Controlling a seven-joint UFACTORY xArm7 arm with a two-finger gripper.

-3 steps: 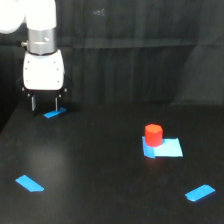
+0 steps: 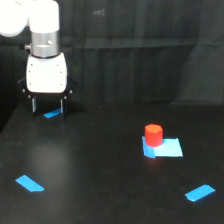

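A white robot arm hangs at the upper left, its gripper pointing down, open, over a strip of blue tape on the black table. A red block stands at the right of the middle, on or beside a light blue square and a darker blue piece. Nothing shows between the gripper's fingers.
Blue tape strips lie at the front left and front right. The middle of the black table is clear. A dark backdrop runs along the back.
The gripper has shifted slightly to the right. The block and tape pieces look unchanged.
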